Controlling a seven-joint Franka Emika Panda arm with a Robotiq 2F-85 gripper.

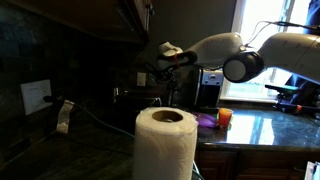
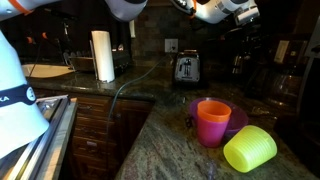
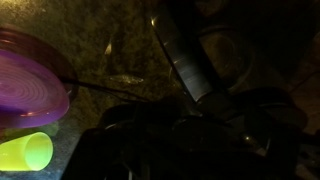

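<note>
High over the back of the counter, my gripper (image 1: 166, 73) is a dark shape at the end of the arm. It looks open, and nothing shows between its fingers, though the wrist view is very dark there. A coffee maker (image 2: 282, 70) stands in shadow at the back right. Nearer the front are a purple bowl (image 2: 237, 117), a pink cup with an orange inside (image 2: 212, 124) and a yellow-green cup (image 2: 249, 150) tipped on its side. In the wrist view the bowl (image 3: 28, 85) and yellow-green cup (image 3: 27, 152) lie at the left edge.
A toaster (image 2: 188, 67) sits against the back wall. The paper towel roll (image 1: 165, 145) stands upright in front of exterior view 1. A cable (image 2: 130, 83) runs across the counter. Bare counter (image 2: 160, 140) lies left of the cups.
</note>
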